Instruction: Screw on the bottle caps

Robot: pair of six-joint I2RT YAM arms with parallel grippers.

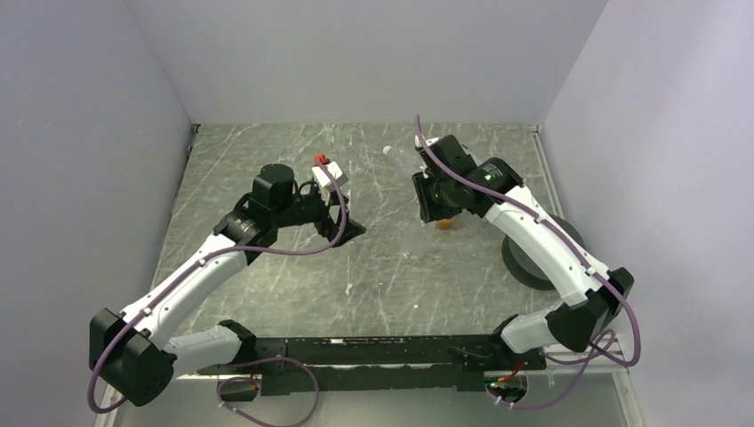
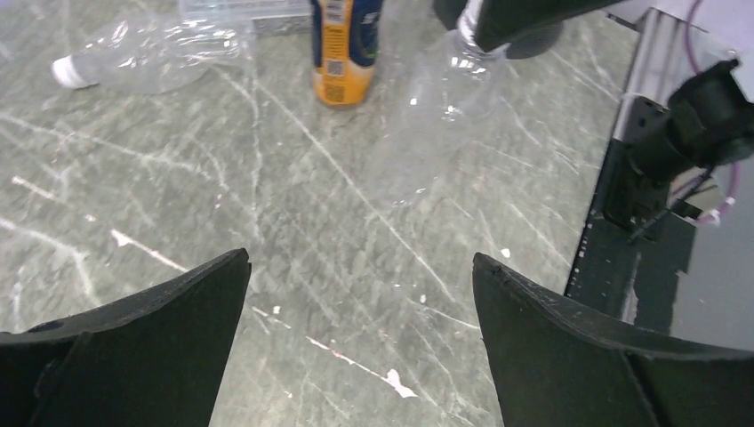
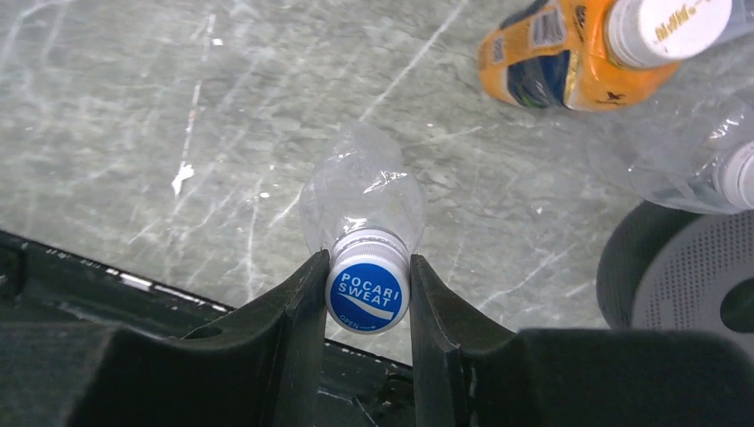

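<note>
A clear bottle [image 3: 364, 191] with a white cap [image 3: 366, 298] bearing a blue Pocari Sweat label hangs from my right gripper, which is shut on it at the cap and neck. In the left wrist view this bottle [image 2: 436, 124] is tilted, its body pointing down toward the table. My left gripper stands wide open to the left, only bare table between its fingers. An orange bottle [image 3: 578, 53] with a white cap [image 3: 671, 27] is near the right arm. Another clear bottle [image 2: 160, 53] with a white cap [image 2: 69, 73] lies on its side.
A dark round container [image 1: 533, 267] stands at the table's right edge. A further clear bottle [image 3: 685, 151] stands between it and the orange one. The grey marble table [image 1: 293, 294] is clear at front and left.
</note>
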